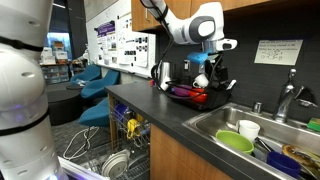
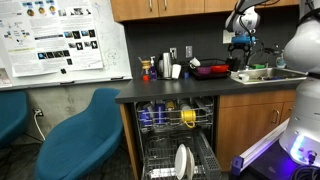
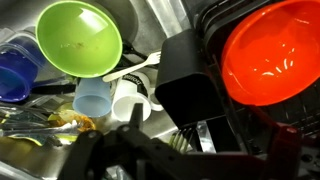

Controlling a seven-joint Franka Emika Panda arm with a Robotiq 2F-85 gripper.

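Observation:
My gripper (image 1: 208, 72) hangs over the dish rack beside the sink. In the wrist view its dark fingers (image 3: 128, 142) stand apart along the lower edge, with no held object clear between them. A tall black holder (image 3: 190, 80) is just ahead of them. To its right, a red-orange bowl (image 3: 270, 55) sits in the black rack. A white cup (image 3: 130, 95), a pale blue cup (image 3: 93, 97) and a green bowl (image 3: 78, 38) are to the left, in the sink. A fork (image 3: 180, 141) shows near the holder's lower end.
The sink (image 1: 205, 122) lies to the rack's right, its faucet (image 1: 288, 98) behind it. Plates (image 2: 184, 160) stand in the open dishwasher's lower rack. Much of the dark counter (image 2: 160, 90) left of the dish rack is clear.

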